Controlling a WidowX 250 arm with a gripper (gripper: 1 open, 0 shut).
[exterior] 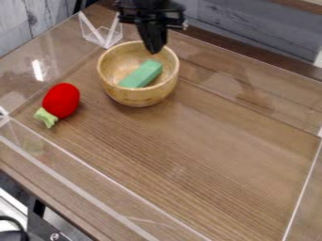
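My gripper [151, 42] is at the top centre, dark, above the back rim of a wooden bowl [124, 92]; it looks shut, with nothing visible between its fingers. Inside the bowl lies a green block [142, 74]. Left of the bowl, toward the front, sit a red object [62, 98] and a small light-green item [47, 118] beside it.
A white wire-like object [101, 30] stands at the back left. The wooden table [214, 169] is otherwise clear to the right and across the front. A dark area borders the lower left edge.
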